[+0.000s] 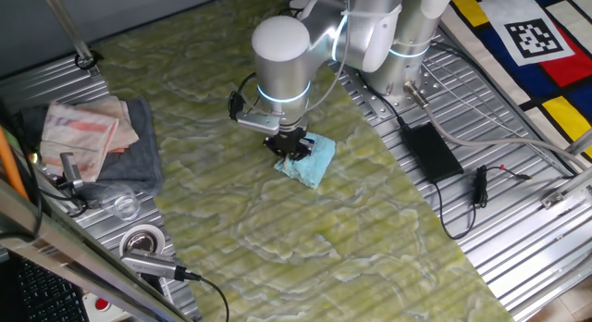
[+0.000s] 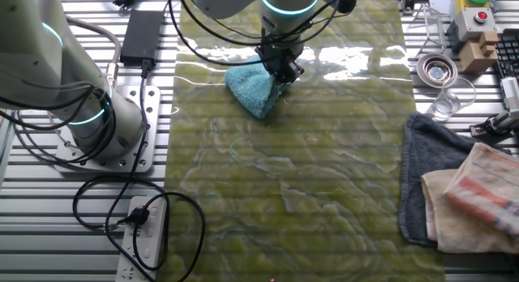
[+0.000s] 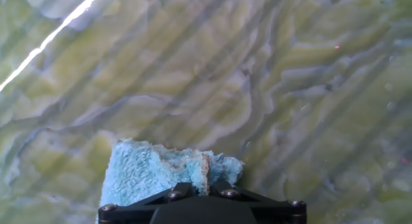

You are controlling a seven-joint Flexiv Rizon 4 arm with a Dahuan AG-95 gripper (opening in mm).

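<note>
A light-blue towel (image 1: 315,163) lies bunched on the green marbled sheet, with my gripper (image 1: 292,154) low over its left edge. In the wrist view, a fold of the towel (image 3: 138,172) rises between the fingertips of the gripper, which is shut on it. The rest of the cloth spreads to the left and under the fingers. From the opposite side, the towel (image 2: 253,89) hangs to a point beneath the gripper (image 2: 285,71); whether it is clear of the sheet there I cannot tell.
Folded cloths (image 1: 83,132) lie on a dark grey towel (image 1: 143,160) at the left, near a clear cup (image 1: 120,204) and a metal bowl (image 1: 143,241). A black power adapter (image 1: 431,153) sits beside my base. Much of the green sheet (image 1: 305,257) is bare.
</note>
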